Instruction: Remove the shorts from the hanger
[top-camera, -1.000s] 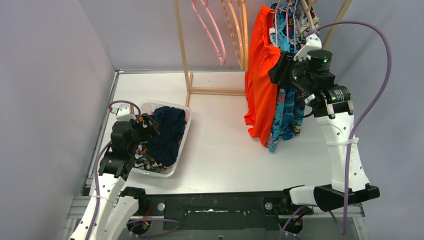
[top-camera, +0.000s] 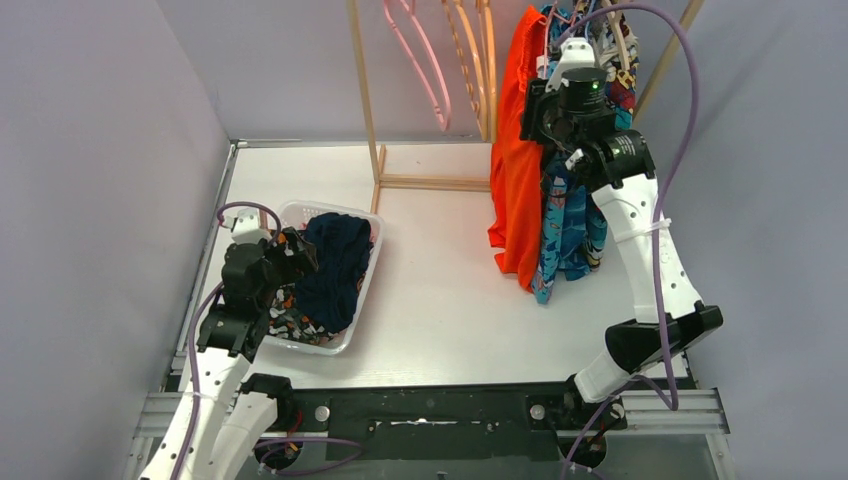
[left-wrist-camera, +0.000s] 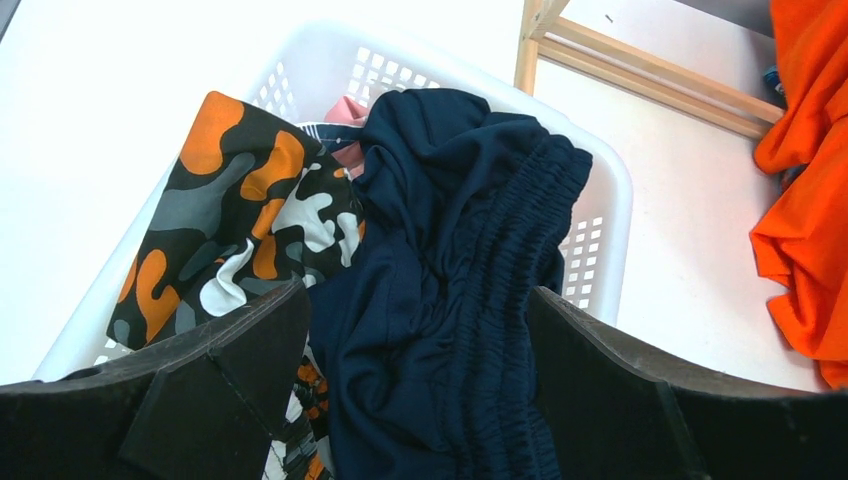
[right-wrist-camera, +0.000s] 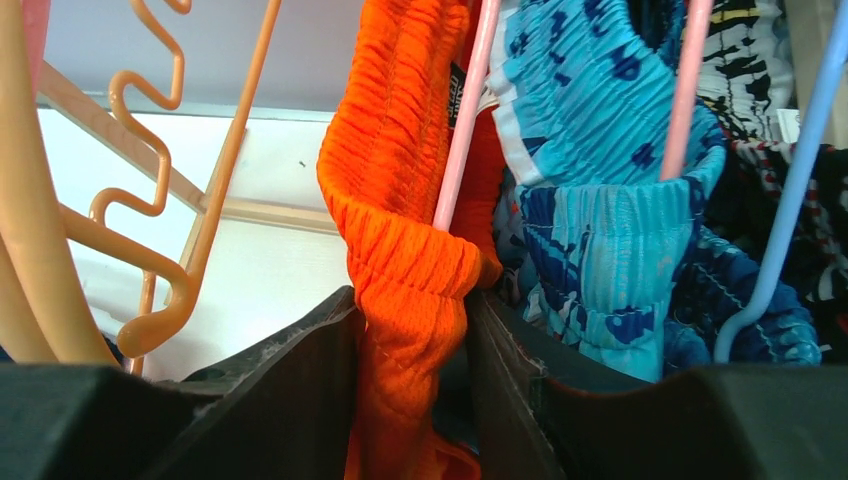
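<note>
Orange shorts (top-camera: 520, 150) hang from a pink hanger (right-wrist-camera: 468, 115) on the right of the rack. In the right wrist view, the elastic waistband (right-wrist-camera: 405, 255) droops around the hanger's lower end. My right gripper is at this waistband, its fingers partly apart with bunched orange cloth filling the space between them. Whether they grip it firmly does not show. My left gripper is open above the white basket (left-wrist-camera: 600, 190), apart from the navy garment (left-wrist-camera: 420, 250) and camouflage garment (left-wrist-camera: 235, 210) lying inside.
Blue patterned shorts (right-wrist-camera: 600, 260) hang close on the right of the orange pair, with a blue hanger (right-wrist-camera: 790, 200) beyond. Empty orange hangers (top-camera: 480, 80) and a pink one (top-camera: 430, 70) hang to the left. The white table (top-camera: 440, 290) is clear in the middle.
My right arm has moved left and toward the rack, bringing the gripper up to the orange waistband. The left arm and the basket have stayed still.
</note>
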